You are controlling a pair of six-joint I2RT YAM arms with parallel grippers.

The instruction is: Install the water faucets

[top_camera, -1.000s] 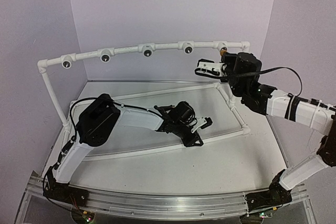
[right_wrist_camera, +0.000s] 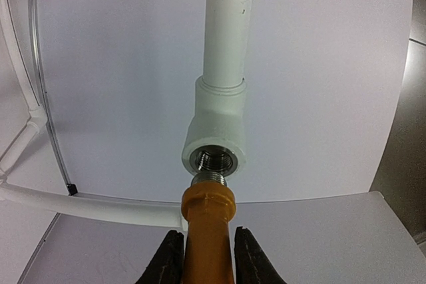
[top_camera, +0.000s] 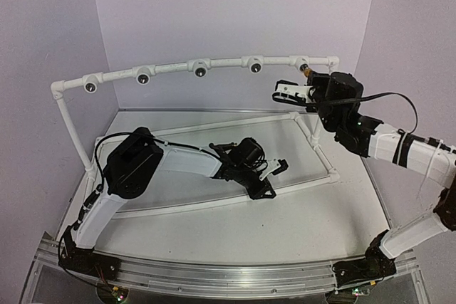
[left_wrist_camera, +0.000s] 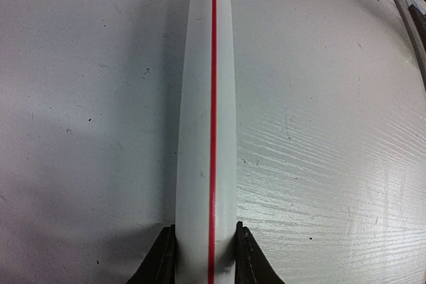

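Note:
An orange faucet (right_wrist_camera: 208,227) with a threaded metal end stands between the fingers of my right gripper, which is shut on it. Its thread tip overlaps the lower rim of the threaded opening in a white tee fitting (right_wrist_camera: 219,114); whether they touch, I cannot tell. From above, this is the rightmost tee (top_camera: 298,60) on the raised pipe, with the faucet (top_camera: 307,72) just below it. Down at the base frame, my left gripper is shut on a white pipe (left_wrist_camera: 200,131) with a red stripe.
Several more tees, such as the one at the far left (top_camera: 92,82), line the raised pipe (top_camera: 171,68), their openings empty. The left forearm lies across the base frame (top_camera: 178,208). Bare table (top_camera: 299,226) is free in front of it.
My right gripper has shifted slightly right and downward in the top view, carrying the faucet along, which now leans more to the upper left. The left arm stays put.

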